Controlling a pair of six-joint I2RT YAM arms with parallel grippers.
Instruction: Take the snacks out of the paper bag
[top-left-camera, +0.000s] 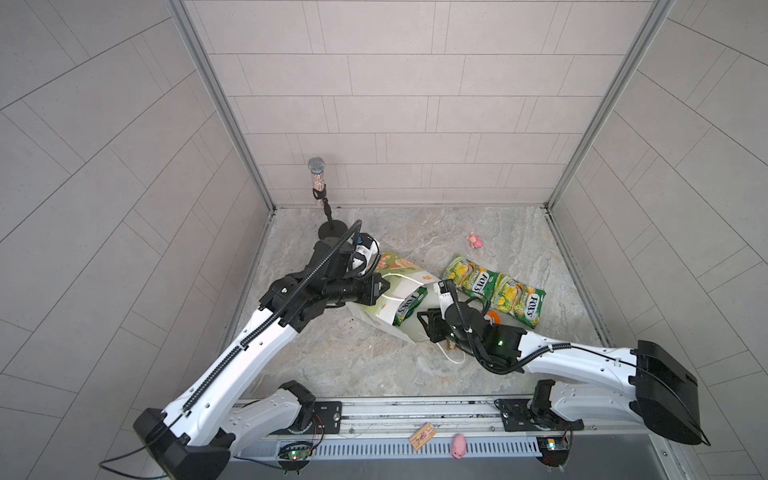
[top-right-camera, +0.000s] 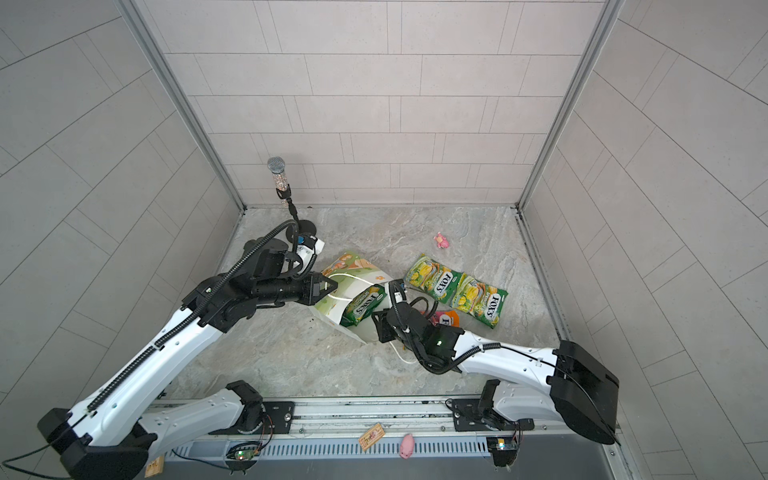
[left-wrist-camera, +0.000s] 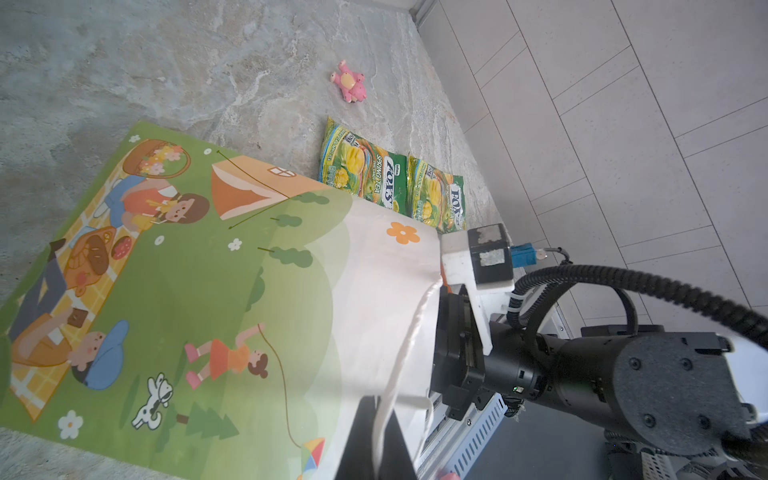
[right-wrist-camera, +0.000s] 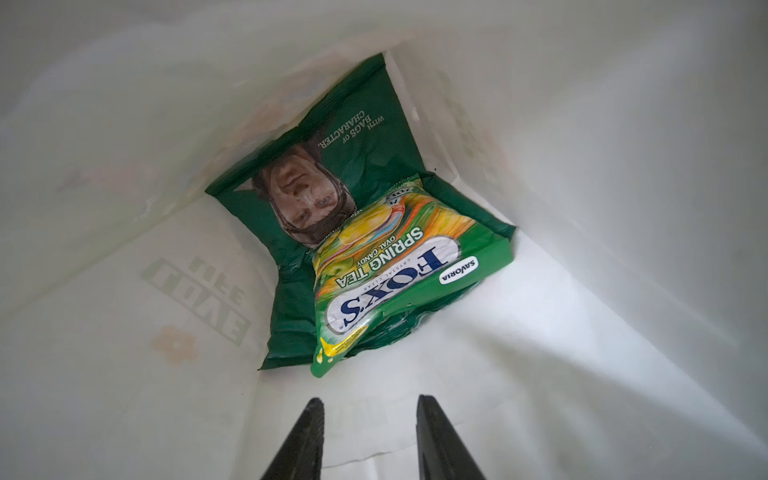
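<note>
An illustrated paper bag (left-wrist-camera: 240, 320) lies on its side in mid-table, its white handle (left-wrist-camera: 404, 336) running to my left gripper, which is shut on it. Inside, in the right wrist view, a Fox's candy bag (right-wrist-camera: 400, 272) rests on a dark green snack bag (right-wrist-camera: 336, 152). My right gripper reaches into the bag, fingers apart with nothing between them, below those packs. Two more Fox's bags (top-left-camera: 516, 297) (top-right-camera: 436, 276) lie on the table to the right of the paper bag.
A pink toy (top-left-camera: 475, 240) lies behind the loose packs. A microphone stand (top-left-camera: 326, 224) is at the back left. An orange item (top-right-camera: 446, 318) is partly hidden by the right arm. The front left table is clear.
</note>
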